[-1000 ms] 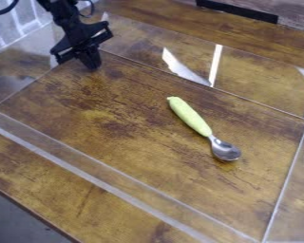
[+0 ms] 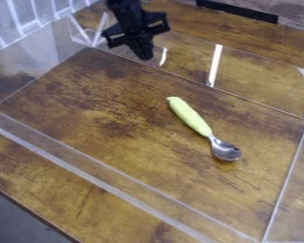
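A spoon with a pale yellow-green handle [image 2: 190, 118] and a steel bowl [image 2: 224, 150] lies diagonally on the wooden tabletop, right of centre. My black gripper [image 2: 138, 43] is raised at the top of the view, beyond and to the left of the spoon and apart from it. It is dark and blurred, so the state of its fingers is unclear.
Clear plastic panels border the wooden surface [image 2: 91, 152] on several sides. A dark bar [image 2: 241, 11] runs along the back edge. The middle and left of the table are free.
My gripper has moved rightward and a little up in the view, away from the left back corner. The spoon has stayed in place.
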